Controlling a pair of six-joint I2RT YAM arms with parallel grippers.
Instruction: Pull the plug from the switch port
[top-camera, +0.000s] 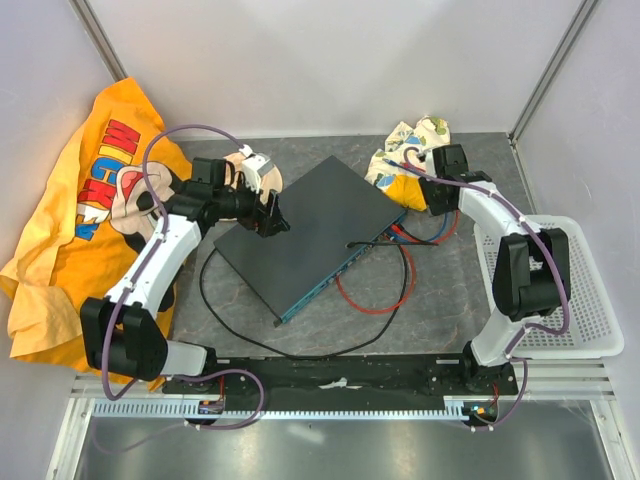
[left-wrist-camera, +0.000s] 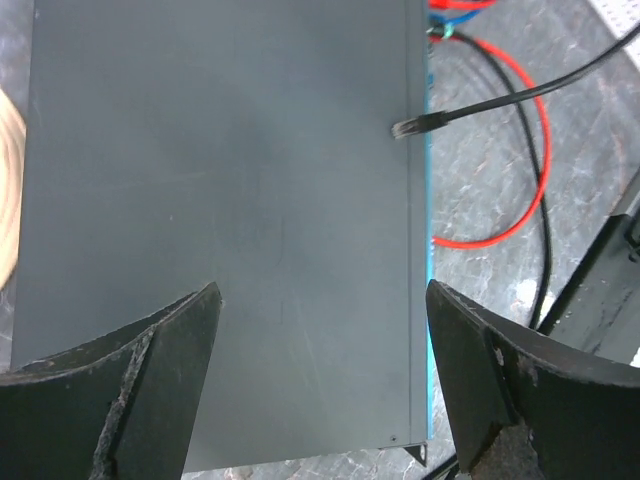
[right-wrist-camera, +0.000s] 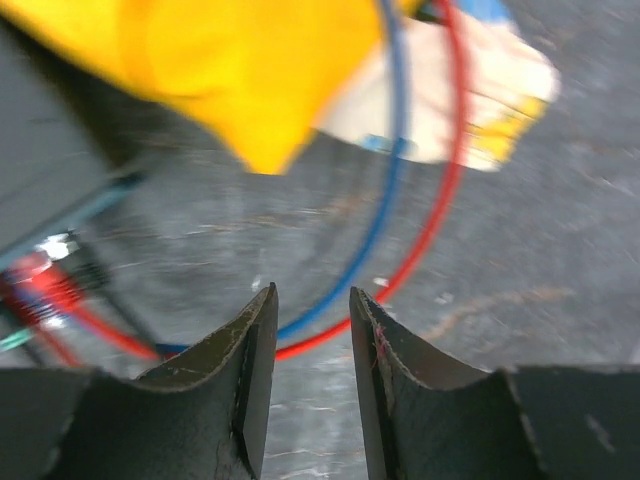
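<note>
The dark flat switch lies diagonally mid-table, cables along its right port edge. A black cable's plug end rests on its top in the left wrist view. Red and blue cables loop beside the switch. My left gripper hangs open above the switch, nothing between its fingers. My right gripper is above the cables right of the switch's upper corner; its fingertips are close together, and whether anything is between them does not show.
An orange printed cloth covers the left side. A patterned cloth lies at the back right. A white basket stands at the right; cables and cloths lie around the switch.
</note>
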